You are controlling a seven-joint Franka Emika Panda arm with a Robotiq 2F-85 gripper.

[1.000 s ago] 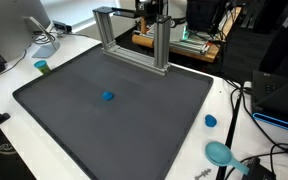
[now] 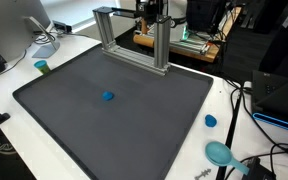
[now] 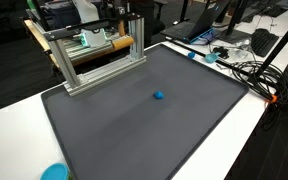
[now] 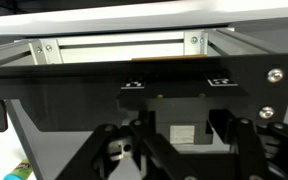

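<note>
My gripper is at the black crossbar (image 4: 74, 95) of a silver-framed stand, its two dark fingers apart. The bar spans the wrist view, and whether the fingers touch it I cannot tell. In exterior view 1 the stand (image 2: 162, 50) rises at the far edge of the grey mat, with the arm above it partly cut off by the frame. From the other side, the stand (image 3: 109, 73) shows at the upper left. A small blue object (image 2: 108, 96) lies on the mat, well away from the gripper.
On the white table right of the mat lie a blue round piece (image 2: 210, 121) and a teal ladle-like item (image 2: 222, 154). A green cup (image 2: 42, 67) stands past the mat's left edge. Cables (image 3: 254, 73) run beside the table. Most of the mat (image 2: 134, 130) is bare.
</note>
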